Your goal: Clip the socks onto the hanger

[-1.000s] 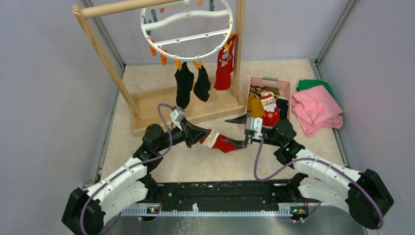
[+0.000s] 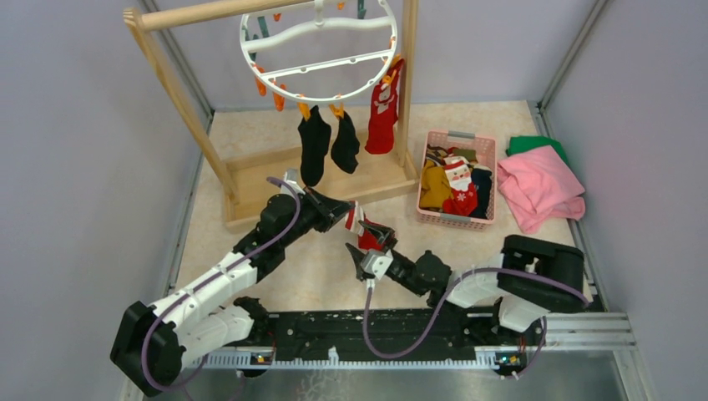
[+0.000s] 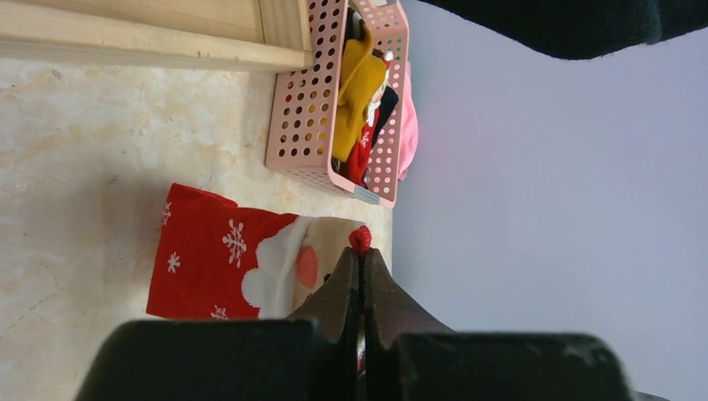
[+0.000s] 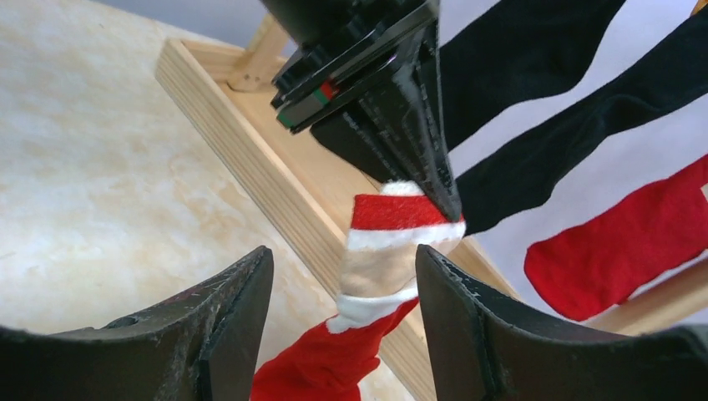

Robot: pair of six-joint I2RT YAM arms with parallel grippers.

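Note:
A red sock with a white-and-beige Santa pattern (image 3: 200,259) hangs from my left gripper (image 2: 347,205). In the left wrist view the fingers (image 3: 386,292) are closed together on the sock's edge, with a bit of red at their tips. My right gripper stands part open; its two fingers (image 4: 238,313) lie on either side of the hanging sock (image 4: 392,259) as seen in the right wrist view. Whether they touch the cloth I cannot tell. The white round hanger (image 2: 321,65) carries two black socks (image 2: 314,146) and a red sock (image 2: 383,113) on orange clips.
A pink basket (image 2: 423,188) with several more socks stands right of the wooden rack (image 2: 402,185). Pink cloth (image 2: 538,188) and green cloth (image 2: 534,144) lie farther right. Several orange clips (image 2: 278,98) at the hanger's left hold nothing. Bare table (image 2: 313,280) shows in front.
My left gripper has moved toward the back and slightly down with the sock, which now hangs more downward. My right gripper has swung left and turned, coming in around the sock from below.

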